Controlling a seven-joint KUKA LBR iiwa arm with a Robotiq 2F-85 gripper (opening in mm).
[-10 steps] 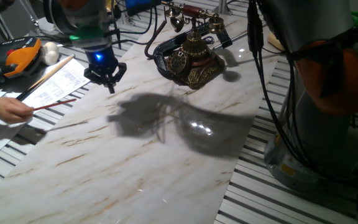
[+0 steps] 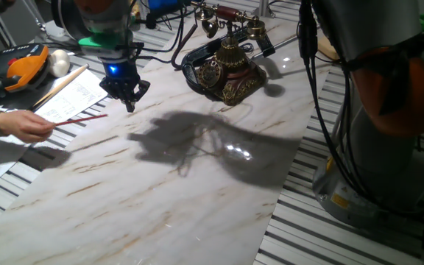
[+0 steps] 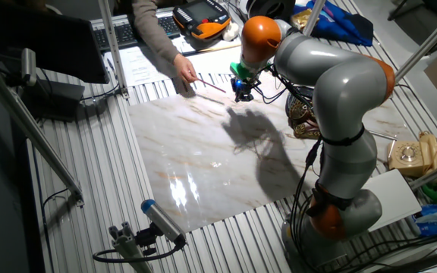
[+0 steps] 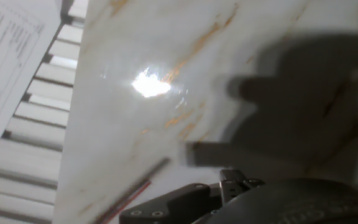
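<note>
A thin red stick (image 2: 80, 119) is held out over the marble board by a person's hand (image 2: 25, 126), coming from the left in exterior view 1. To the right of the stick's tip hangs my gripper (image 2: 130, 107), pointing down above the board, with a gap between it and the stick. Its fingertips are together and nothing shows between them. From the wrist, the red stick (image 4: 124, 202) appears at the lower left beside my dark gripper, with the stick's shadow alongside. The hand is outside that view.
An ornate dark antique telephone (image 2: 230, 70) stands on the board's far side, right of my gripper. Printed sheets (image 2: 68, 98) and an orange-black device (image 2: 13, 71) lie at the left. The marble board's (image 2: 124, 213) front and middle are clear, apart from shadows.
The hand with the red stick has moved rightward, bringing the stick's tip closer to my gripper. My gripper has barely moved and looks unchanged.
</note>
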